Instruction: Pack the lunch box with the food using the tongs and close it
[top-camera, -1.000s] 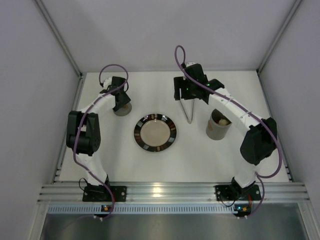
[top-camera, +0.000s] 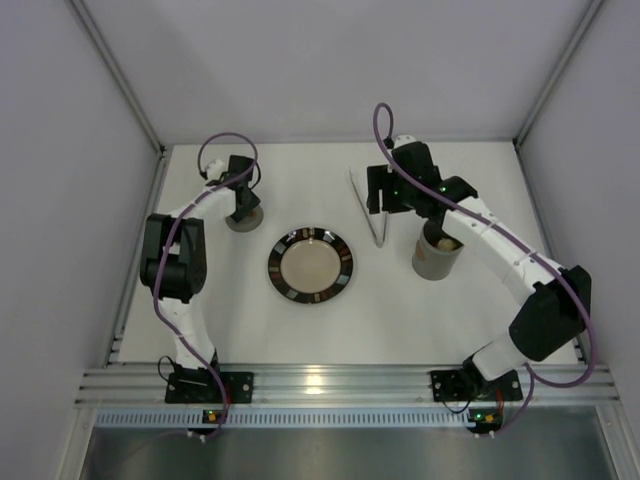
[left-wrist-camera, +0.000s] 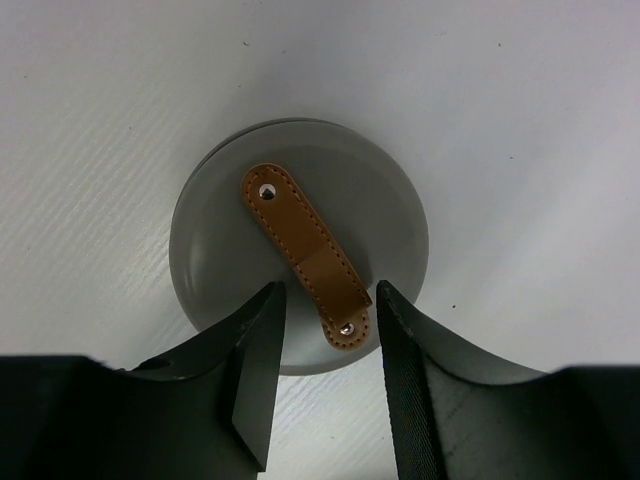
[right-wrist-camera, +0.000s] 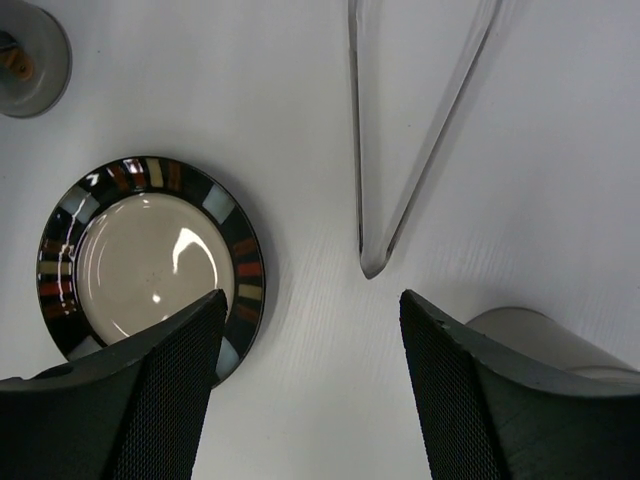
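Observation:
The grey round lid lies flat on the table at the left, a brown leather strap across its top. Over it, in the left wrist view, my left gripper is part open, a fingertip on either side of the strap's near end; contact cannot be made out. The open grey lunch box stands at the right with pale food inside, partly covered by the right arm. Above the silver tongs my right gripper is open and empty. A dark-rimmed plate sits mid-table.
The lunch box wall shows close beside the right gripper's finger. Free white table stretches in front of the plate and box, and there is bare space behind the plate.
My right gripper has shifted to the right and slightly toward the front, above the tongs. The left arm has edged a little to the right, its gripper staying over the lid.

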